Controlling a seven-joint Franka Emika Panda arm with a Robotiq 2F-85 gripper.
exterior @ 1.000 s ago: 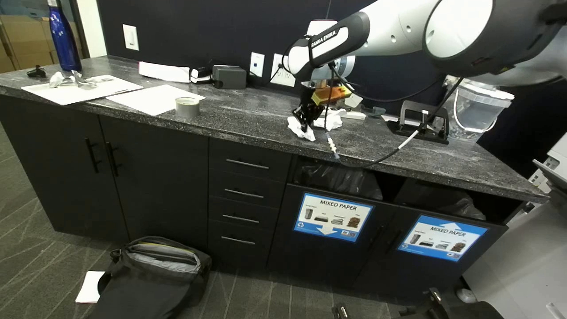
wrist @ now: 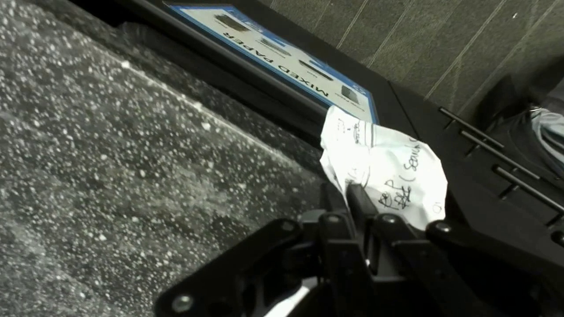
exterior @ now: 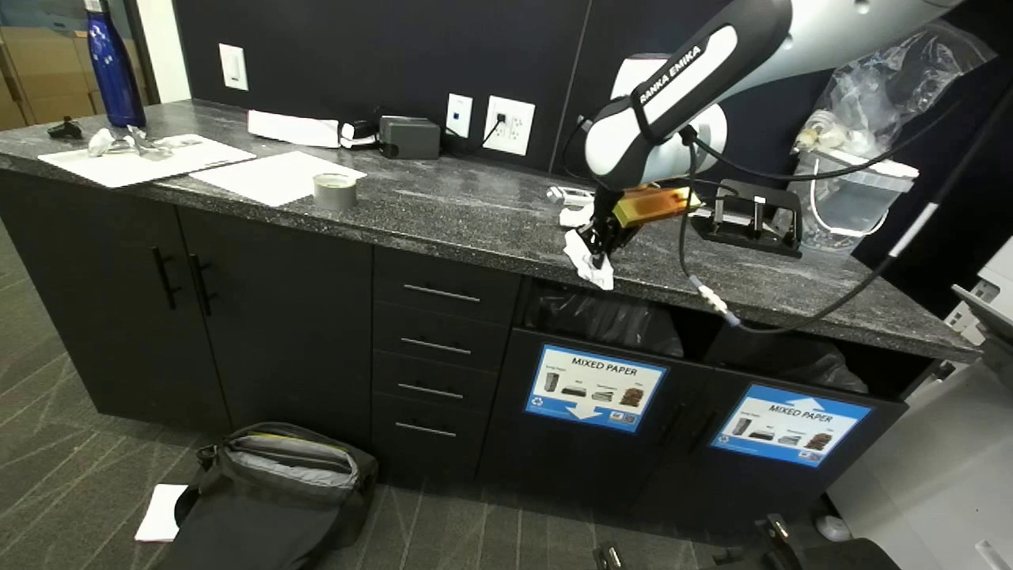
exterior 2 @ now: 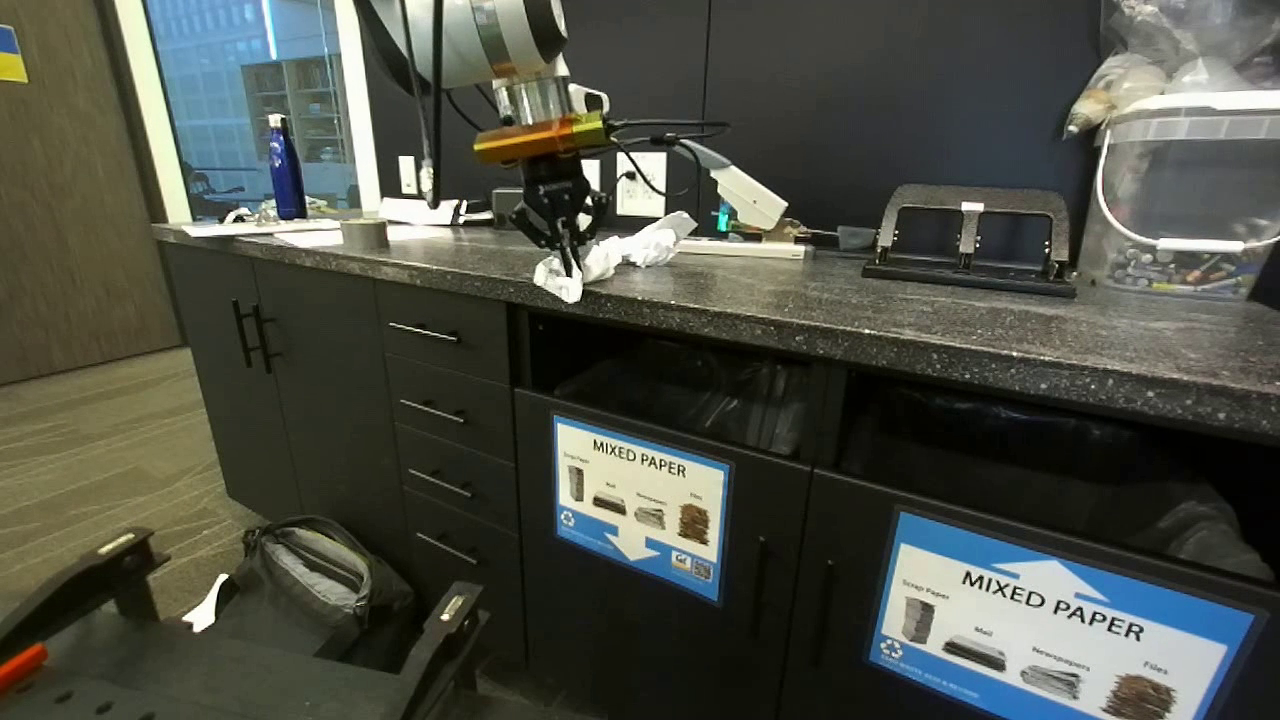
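A crumpled white paper [wrist: 394,169] with handwriting on it is pinched in my gripper, which is shut on its edge. In the wrist view the paper reaches out past the counter's front edge, with a cabinet label and the floor behind it. Exterior view 1 has the gripper [exterior: 598,258] and the paper [exterior: 590,264] at the counter's front edge, above the left open bin slot [exterior: 608,318]. Another crumpled white paper [exterior 2: 648,244] rests on the counter [exterior 2: 768,294], behind and right of the gripper [exterior 2: 570,266] in exterior view 2.
The right bin slot [exterior: 798,361] is open too, both slots lined with clear bags. A hole punch [exterior 2: 966,240] and a clear bucket [exterior 2: 1182,204] stand to the right. Left on the counter are a tape roll [exterior: 335,193], flat sheets [exterior: 275,177] and a blue bottle [exterior: 114,71].
My gripper, with the paper in it, has moved right and toward the counter's front edge. The second crumpled paper is now mostly hidden behind the gripper in exterior view 1.
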